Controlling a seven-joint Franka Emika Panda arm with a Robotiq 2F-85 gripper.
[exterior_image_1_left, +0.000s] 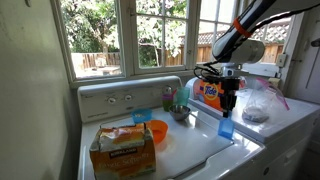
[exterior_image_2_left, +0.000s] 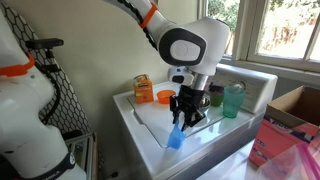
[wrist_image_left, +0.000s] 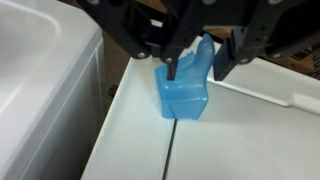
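A translucent blue cup (exterior_image_1_left: 226, 128) stands at the front right edge of the white appliance top, close to the seam with the neighbouring machine. My gripper (exterior_image_1_left: 228, 111) points down at it from directly above. In the second exterior view the fingertips are at the top of the blue cup (exterior_image_2_left: 176, 138). From the wrist, the fingers (wrist_image_left: 170, 66) are apart, with the upper part of the blue cup (wrist_image_left: 182, 96) between or just beyond them. Whether both fingers touch it cannot be made out.
A Kirkland box (exterior_image_1_left: 123, 150), an orange bowl (exterior_image_1_left: 157, 130), a blue bowl (exterior_image_1_left: 142, 115) and a metal bowl (exterior_image_1_left: 180, 113) occupy the left and back. An orange Tide container (exterior_image_1_left: 208, 94) and a clear bag (exterior_image_1_left: 262, 104) stand behind the gripper. The front middle of the top is clear.
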